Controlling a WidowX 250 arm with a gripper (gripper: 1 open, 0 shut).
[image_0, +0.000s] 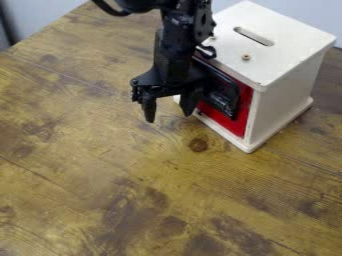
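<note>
A white wooden box (281, 90) with a slot in its top stands at the right, its red front (226, 121) facing left, with a dark panel inside it. My black gripper (168, 108) hangs just in front of that red front, its fingers apart and nothing visible between them. The right finger is close to the box's opening; whether it touches cannot be told.
The wooden table (80, 180) is bare to the left and in front of the box. A pale wall shows at the top corners.
</note>
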